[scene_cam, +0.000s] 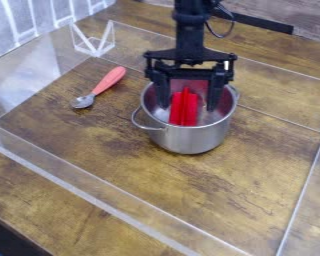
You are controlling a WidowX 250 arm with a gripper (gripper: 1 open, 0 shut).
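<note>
My black gripper (190, 72) is open above the back part of a steel pot (190, 138), its fingers reaching down at either side near the pot's back rim. Inside the pot stands a red object (183, 108), partly hidden by the gripper and the front wall. Left of the pot lies a spoon (99, 89) with a pink handle and metal head.
The wooden table (69, 200) is clear at the front and right. Translucent strips or panels run along the left and right edges. A small white wire-like item (93, 42) sits at the back left.
</note>
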